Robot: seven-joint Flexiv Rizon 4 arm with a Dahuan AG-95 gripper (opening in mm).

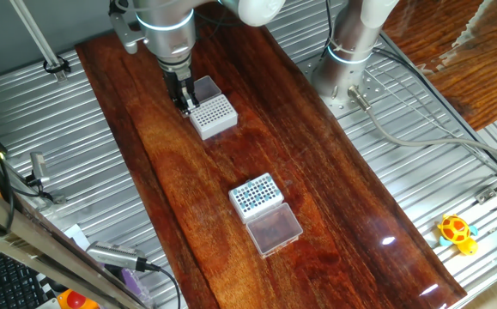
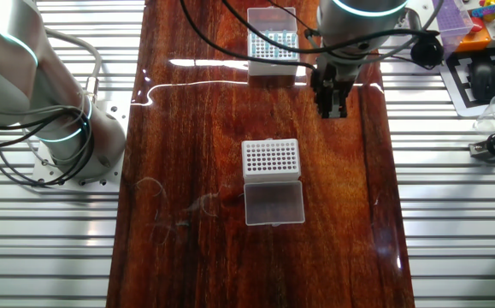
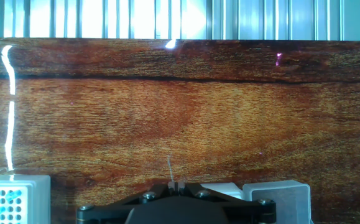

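Note:
In exterior view 1, my gripper point(image 1: 188, 108) points down beside the left edge of a white rack point(image 1: 215, 117) with many holes. I cannot tell whether they touch. Exterior view 2 shows the gripper point(image 2: 332, 111) to the right of the line between the two racks. Its fingertips meet near the bottom middle of the wrist view, so the gripper looks shut. A thin pale streak shows just ahead of the tips; whether it is held or lies on the wood is unclear. Another white rack point(image 1: 257, 197), with blue-green marks among its holes, stands nearer the front.
Each rack has an open clear lid, one at the front point(image 1: 275, 230) and one at the back point(image 1: 206, 87). The wooden board point(image 1: 334, 215) is otherwise largely bare. Black cables point(image 2: 256, 60) hang across exterior view 2. A toy turtle point(image 1: 456, 229) lies off the board.

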